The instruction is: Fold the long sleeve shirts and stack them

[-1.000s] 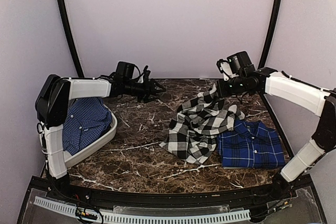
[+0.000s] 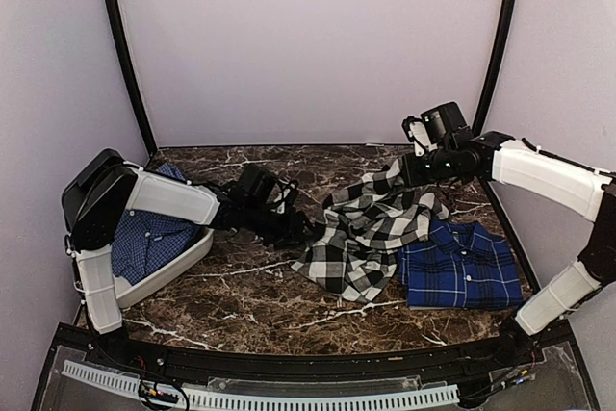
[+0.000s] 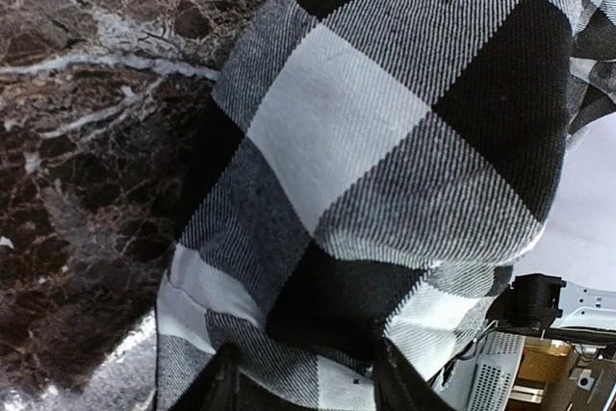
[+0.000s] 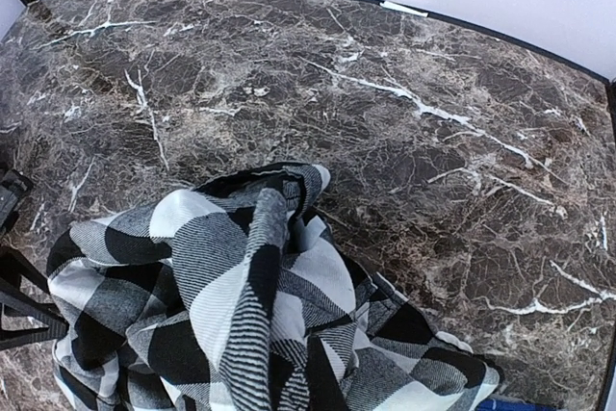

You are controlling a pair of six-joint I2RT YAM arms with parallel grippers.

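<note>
A black-and-white checked shirt point(image 2: 361, 262) lies crumpled in the middle of the table, its far right part raised. At that raised part my right gripper point(image 2: 409, 168) is shut on the cloth. In the right wrist view, the gathered shirt point(image 4: 255, 305) rises to the bottom edge; the fingers there are hidden. My left gripper point(image 2: 306, 231) is at the shirt's left edge. In the left wrist view its fingers point(image 3: 219, 382) stand apart, with checked fabric showing between and beyond them. A folded blue plaid shirt point(image 2: 462, 271) lies flat at the right, touching the checked one.
At the left stands a white bin point(image 2: 183, 267) holding blue checked clothing point(image 2: 149, 238), partly beneath the left arm. Bare marble table point(image 2: 250, 305) shows at the front left and along the back. Pale walls close in the sides and rear.
My left gripper has come forward and slightly right, from the back of the table to the checked shirt's left edge. The right gripper has shifted only slightly, still at the raised cloth.
</note>
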